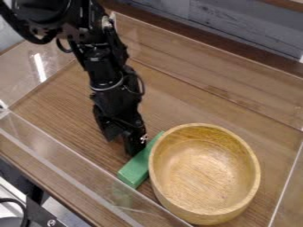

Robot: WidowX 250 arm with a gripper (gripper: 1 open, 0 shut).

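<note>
The black arm reaches down from the top left to the wooden surface, with its gripper [128, 136] low at the left side of a green block [137, 167]. The gripper's fingers are dark and blurred against the shadow, so their spread is hard to make out. A large cream bowl [204, 176] stands right beside the green block, which lies along its left side.
The wooden surface [225, 89] is clear behind the bowl and to the left of the arm. A clear raised edge runs along the lower left, and a grey panelled wall [213, 27] stands at the back.
</note>
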